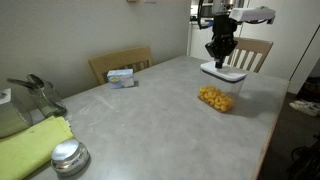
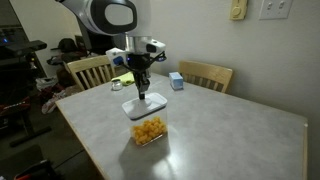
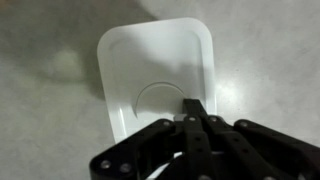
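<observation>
A white rounded-corner lid (image 3: 150,60) with a round mark in its middle lies over a clear container of orange pieces (image 1: 217,97). In exterior view 2 the lid (image 2: 150,106) shows just above the orange pieces (image 2: 149,130). My gripper (image 1: 219,66) points down at the lid's top, its fingertips at or very close to the surface. In the wrist view the shut gripper covers the lid's near part, and nothing shows clearly between its fingers. Whether the lid is fully seated on the container cannot be told.
A blue-and-white box (image 1: 121,78) stands at the table's back edge. A yellow-green cloth (image 1: 32,146), a silver round object (image 1: 70,157) and a utensil holder (image 1: 45,96) sit at the other end. Much of the table's middle (image 1: 140,115) is bare.
</observation>
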